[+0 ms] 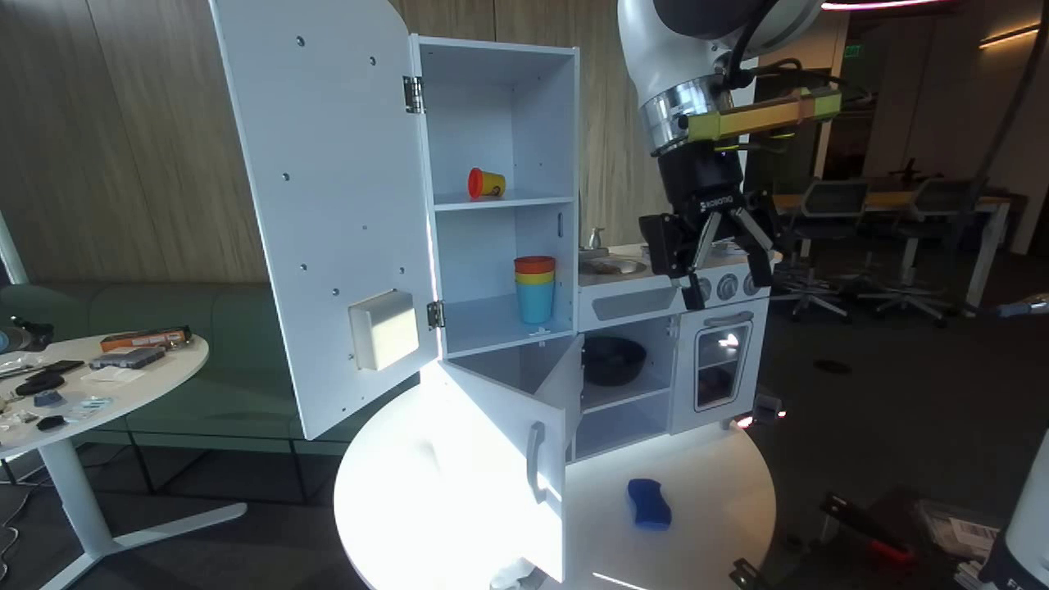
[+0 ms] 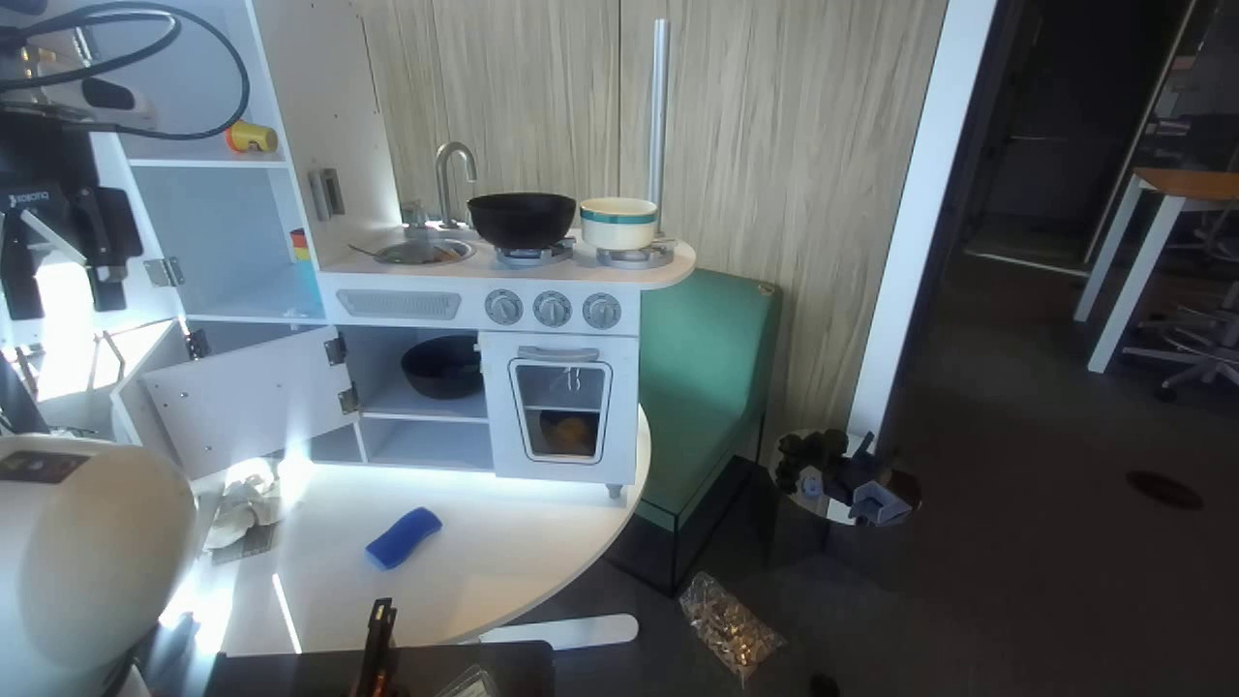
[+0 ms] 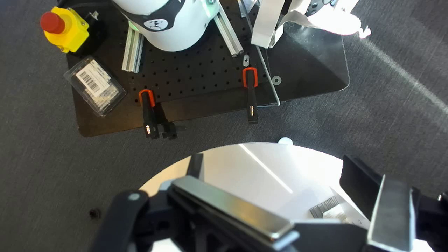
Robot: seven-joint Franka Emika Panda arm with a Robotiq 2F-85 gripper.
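Observation:
My gripper (image 1: 728,283) hangs open in front of the stove side of the toy kitchen, its fingers pointing down and nothing between them. The wrist view also shows the gripper with its two pads wide apart over the white table. A blue sponge (image 1: 649,503) lies on that table, in front of the kitchen and apart from my fingers. Stacked cups (image 1: 535,291) in orange, yellow and blue stand on the middle shelf of the tall cabinet. On the shelf above, a yellow tub with a red lid (image 1: 487,183) lies on its side.
The tall upper door (image 1: 334,216) and the lower door (image 1: 511,442) stand open. A black pan (image 2: 523,219) and a cream pot (image 2: 618,222) sit on the burners. Another dark bowl (image 2: 443,367) rests in the open compartment. The oven door (image 2: 559,409) is closed.

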